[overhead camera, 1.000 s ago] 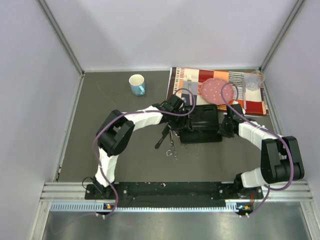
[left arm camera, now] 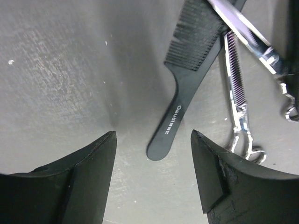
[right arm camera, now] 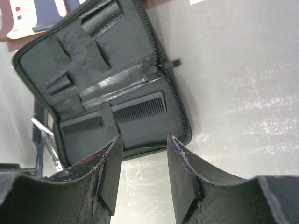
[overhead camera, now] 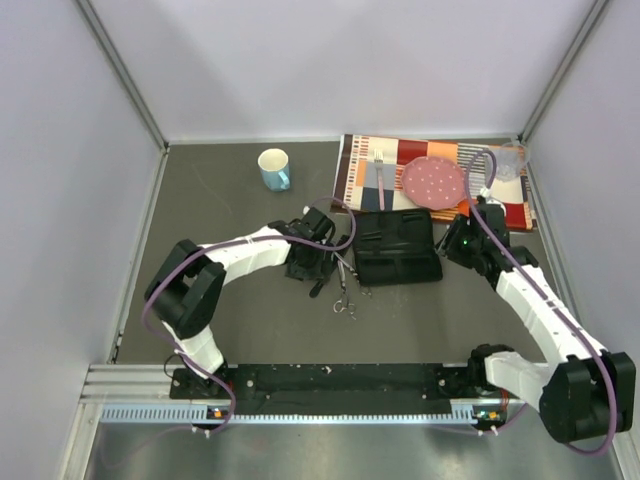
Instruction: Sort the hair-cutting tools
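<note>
A loose black comb lies on the table, its handle showing between the fingertips of my left gripper, which is open above it and apart from it. Right of the comb are thinning scissors with toothed blades and a second pair of scissors, partly cut off by the frame. The black zip case lies unfolded, and another comb is tucked in its lower half. Just off the case's right side in the top view, my right gripper is partly open with nothing between its fingers.
A striped placemat with a pink plate, fork and clear cup lies behind the case. The blue mug stands at the back left. The table's front middle is clear.
My left gripper has moved left from over the case to above the loose comb. My right gripper has drawn slightly away from the case's right edge. The case has shifted slightly left.
</note>
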